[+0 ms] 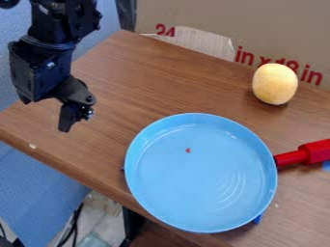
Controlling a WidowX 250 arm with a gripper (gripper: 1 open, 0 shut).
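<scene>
My black gripper [60, 106] hangs over the left part of the wooden table, tilted, its fingers pointing down; whether it is open or shut is hard to make out, and I see no object in it. A light blue plate [200, 177] with a small red speck lies at the lower right of the table. A pale yellow, rounded object [275, 84] stands at the back right. A red object [304, 155] sticks out at the plate's right, partly hidden by it, with bits of blue beside it.
A cardboard box [215, 23] with red print lines the back of the table. The middle and back left of the wooden surface [157, 85] are clear. The table's left edge drops away to a blue surface and some cables.
</scene>
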